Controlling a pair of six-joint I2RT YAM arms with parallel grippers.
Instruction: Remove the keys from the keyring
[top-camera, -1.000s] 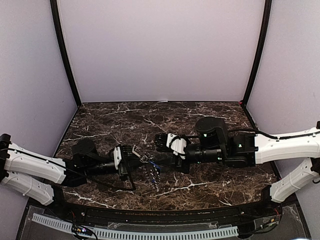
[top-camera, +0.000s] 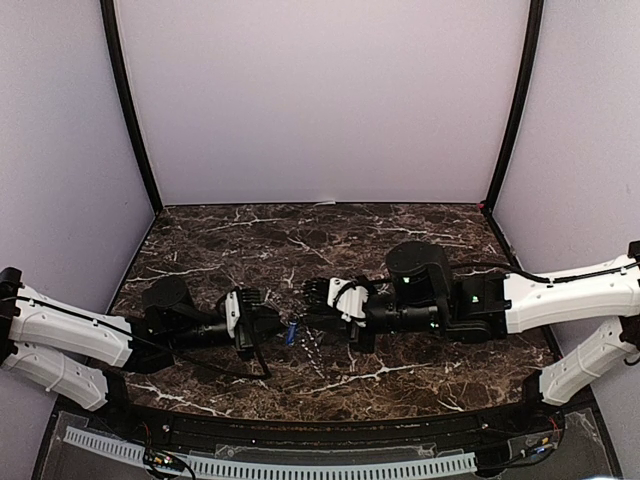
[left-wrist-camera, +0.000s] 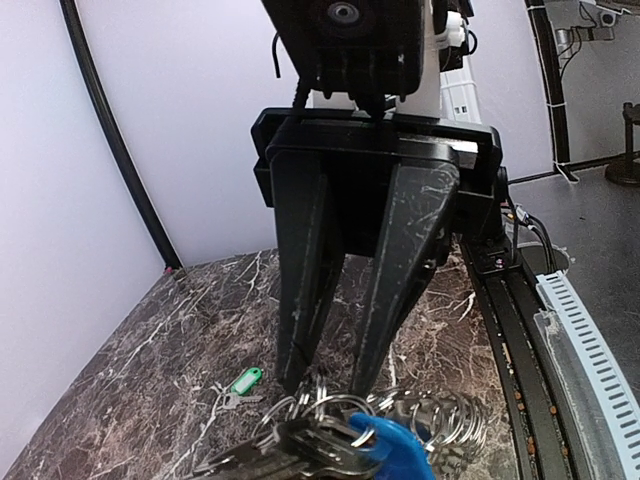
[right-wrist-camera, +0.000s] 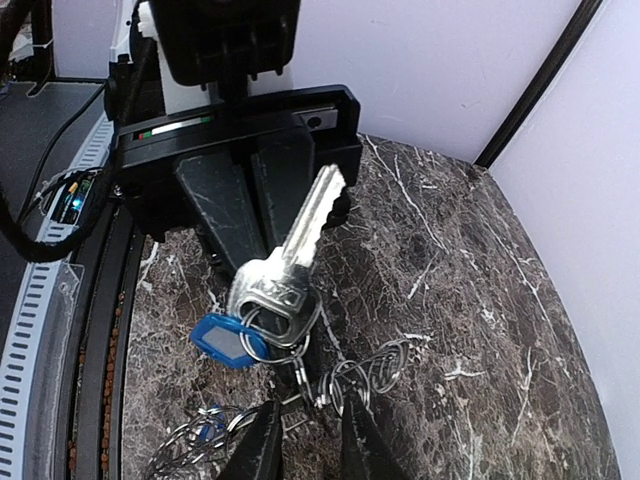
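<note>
My left gripper (top-camera: 278, 325) is shut, its fingers close together behind a silver key (right-wrist-camera: 275, 290) in the right wrist view; the bunch appears to hang at its tips, though the grip itself is hidden. A blue tag (right-wrist-camera: 222, 340) and linked rings (right-wrist-camera: 375, 370) belong to that bunch. Facing it, my right gripper stands part open around the rings, with both fingers reaching them. In the left wrist view the blue tag (left-wrist-camera: 395, 450) and dark keys (left-wrist-camera: 300, 450) fill the bottom edge. Whether the right fingers touch a ring, I cannot tell.
A key with a green tag (left-wrist-camera: 246, 381) lies on the dark marble table (left-wrist-camera: 180, 350), apart from the bunch. Free table stretches behind both arms. A rail (top-camera: 300, 420) runs along the front edge.
The blue tag has shifted left and the hanging bunch has swung. My right gripper has moved slightly left, closer to the left one. The left arm looks still.
</note>
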